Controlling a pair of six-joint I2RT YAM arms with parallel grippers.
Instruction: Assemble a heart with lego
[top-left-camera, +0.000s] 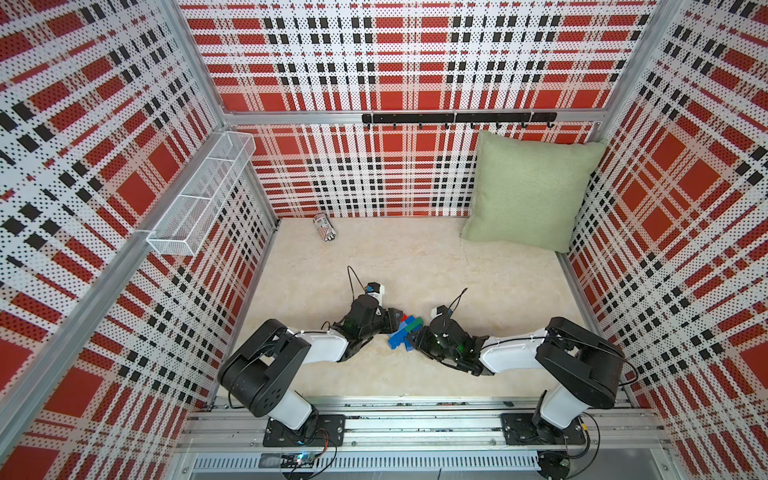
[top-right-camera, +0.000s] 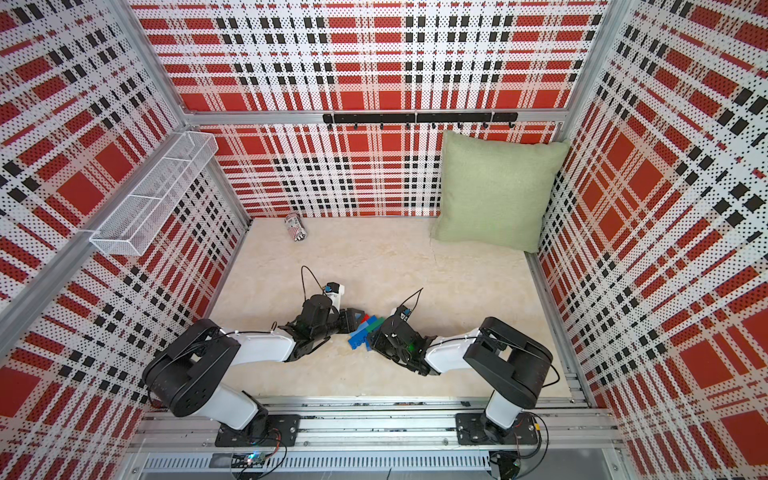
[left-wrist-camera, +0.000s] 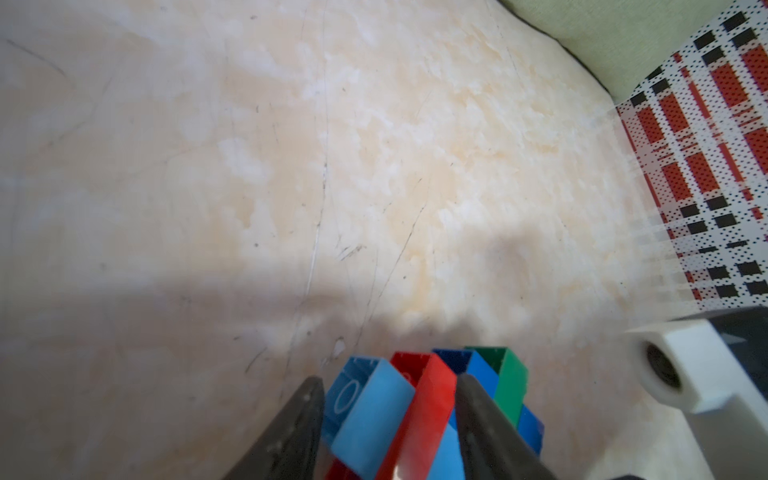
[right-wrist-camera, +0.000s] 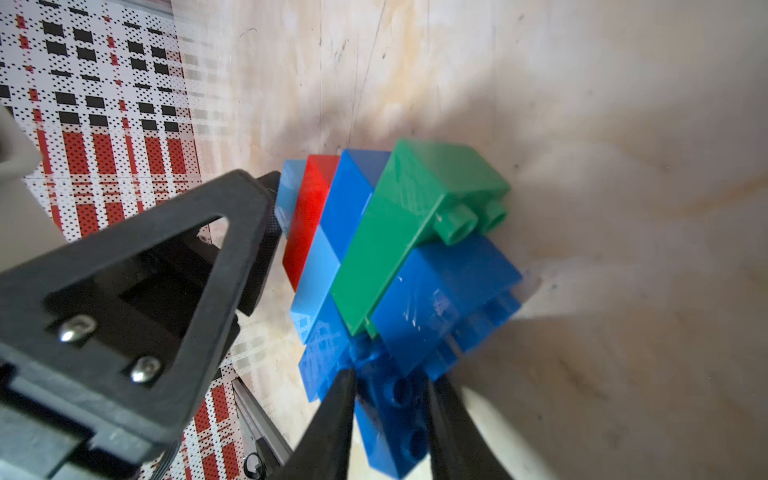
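Observation:
A cluster of toy bricks (top-left-camera: 404, 332) in blue, red and green is between my two grippers. In the right wrist view, a green brick (right-wrist-camera: 400, 224), a red brick (right-wrist-camera: 310, 212) and several blue bricks lie tightly together at a slant. My right gripper is shut on a dark blue brick (right-wrist-camera: 389, 404) at the cluster's near end. From the other side, my left gripper is part open, its fingers around a light blue brick (left-wrist-camera: 374, 420) and the red brick (left-wrist-camera: 424, 420). Whether both pads touch them is hard to tell.
A can (top-left-camera: 325, 227) lies at the back left of the table. The green cushion (top-left-camera: 532, 192) leans at the back right. Bare tabletop (top-left-camera: 416, 256) extends behind the bricks. The two grippers are very close together.

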